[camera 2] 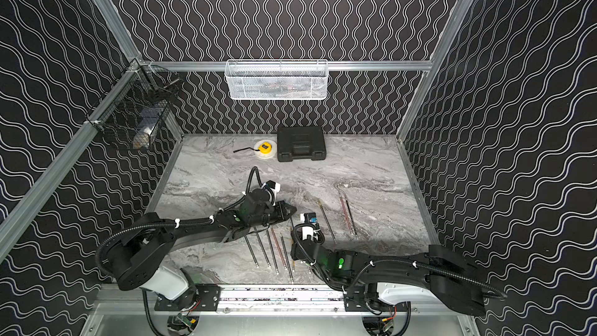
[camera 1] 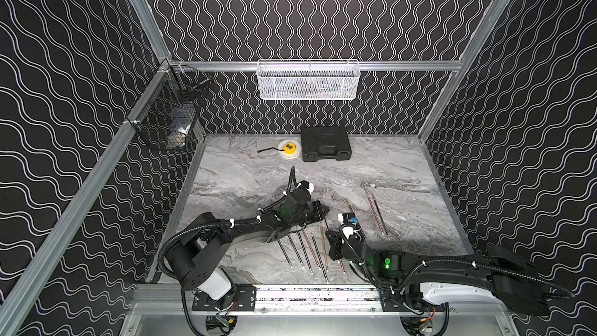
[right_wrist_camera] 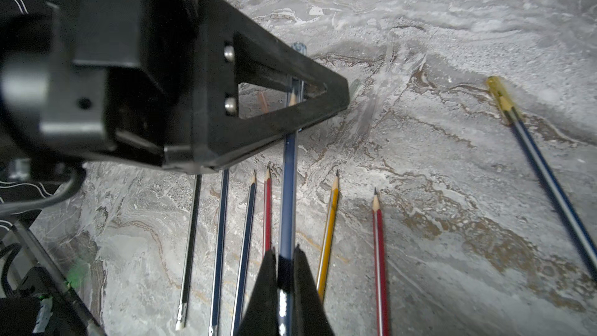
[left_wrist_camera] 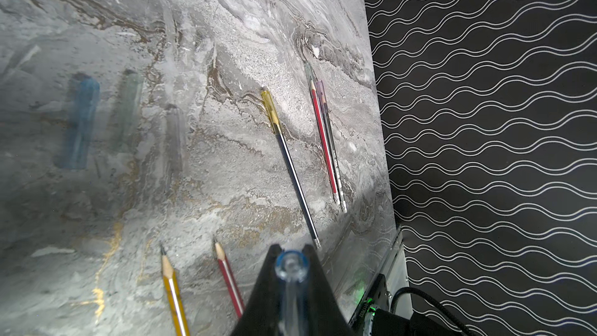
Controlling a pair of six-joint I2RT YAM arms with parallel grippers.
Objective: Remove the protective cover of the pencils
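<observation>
My left gripper is shut on a clear bluish pencil cover in the left wrist view; in the right wrist view that cover encloses the tip of a dark blue pencil (right_wrist_camera: 287, 193). My right gripper is shut on that pencil lower down. Uncovered pencils lie below, including a yellow (right_wrist_camera: 329, 224) and a red one (right_wrist_camera: 379, 249). A dark pencil with a yellow cover (left_wrist_camera: 270, 109) lies to the right, near a covered pair (left_wrist_camera: 326, 137). Loose covers (left_wrist_camera: 84, 121) lie on the table.
A black case (camera 1: 325, 143) and a tape measure (camera 1: 288, 147) sit at the back of the marble table (camera 2: 205, 174). A white wire basket (camera 1: 307, 81) hangs on the back wall, a black basket (camera 1: 168, 118) on the left. The back right of the table is mostly clear.
</observation>
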